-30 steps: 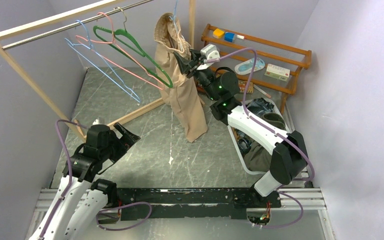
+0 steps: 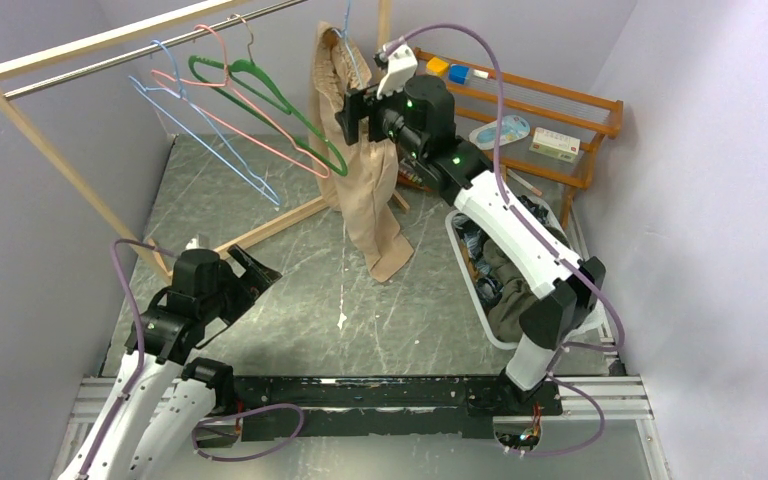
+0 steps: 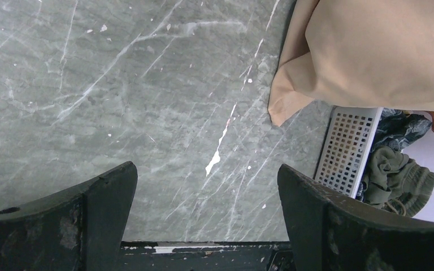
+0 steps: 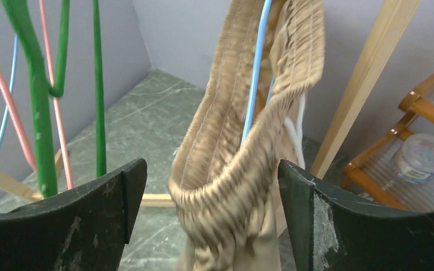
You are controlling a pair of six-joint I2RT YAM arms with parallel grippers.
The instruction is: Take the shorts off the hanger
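The tan shorts (image 2: 365,190) hang from the rail on a light blue hanger (image 4: 255,73), which passes through their gathered elastic waistband (image 4: 231,192). In the top view my right gripper (image 2: 352,118) is at the waistband's front edge. Its fingers (image 4: 311,209) stand open to either side of the waistband in the right wrist view, with a gap to the left one. My left gripper (image 2: 260,275) is open over the bare floor at lower left, well away from the shorts. Only the lower part of the shorts (image 3: 373,51) appears in the left wrist view.
A green hanger (image 2: 270,92), a pink hanger (image 2: 260,118) and a blue hanger (image 2: 210,135) hang left of the shorts. The wooden rack (image 2: 600,105) and the clothes basket (image 2: 472,290) stand at right. Middle floor is clear.
My right gripper has moved up and slightly left along the waistband, its wrist turning. The shorts' waist has shifted slightly. My left arm has stayed put.
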